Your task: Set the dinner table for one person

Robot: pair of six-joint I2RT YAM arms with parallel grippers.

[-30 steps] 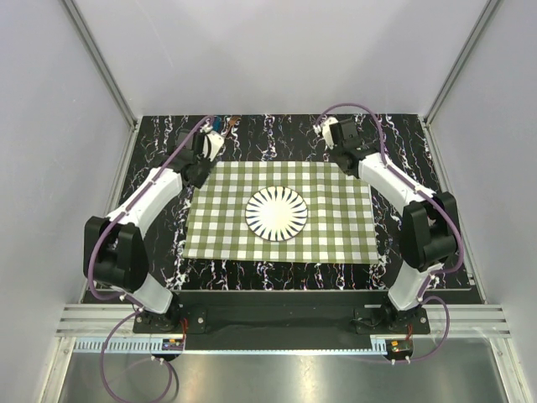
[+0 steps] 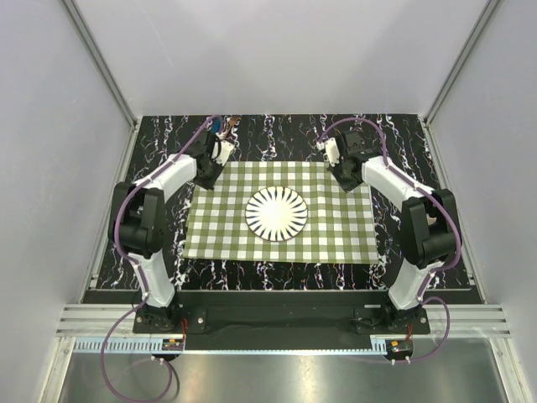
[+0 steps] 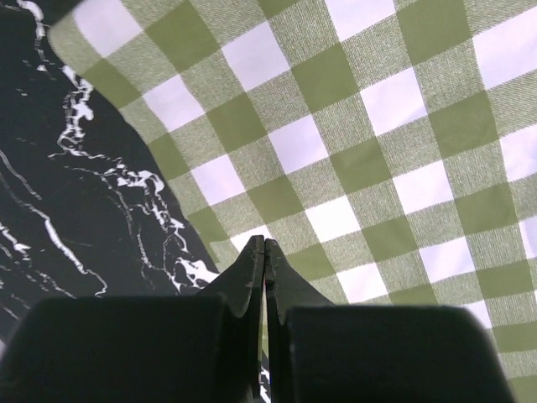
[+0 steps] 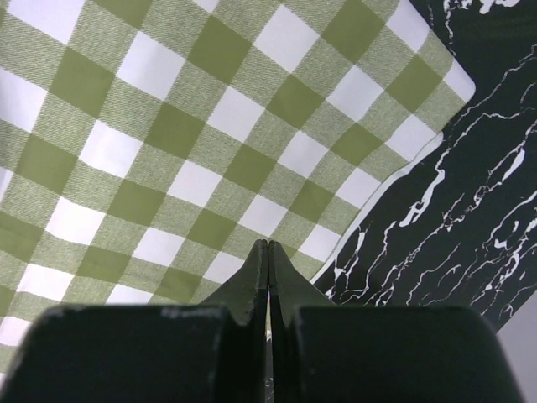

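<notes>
A green-and-white checked placemat (image 2: 226, 239) lies flat on the dark marbled table. Near its middle rests a round white plate (image 2: 277, 214) with a ring of dark wedge marks. My left gripper is shut with nothing visible between its fingers, over the mat's left border near the far left corner. Likewise shut and empty-looking, my right gripper hovers by the mat's far right part, where the edge (image 4: 377, 197) shows a pale underside. At the back left, a blue item (image 2: 216, 125) and a brown item (image 2: 232, 122) are partly hidden behind the left arm.
Marbled table (image 2: 277, 140) shows bare along the back between the arms and in a strip at the front. A pale object (image 2: 432, 221) peeks out behind the right arm. Grey walls enclose the left, right and back.
The left arm's elbow has swung right and its gripper has shifted slightly right and nearer the front. The right gripper has come a little toward the front. Plate and placemat have stayed put.
</notes>
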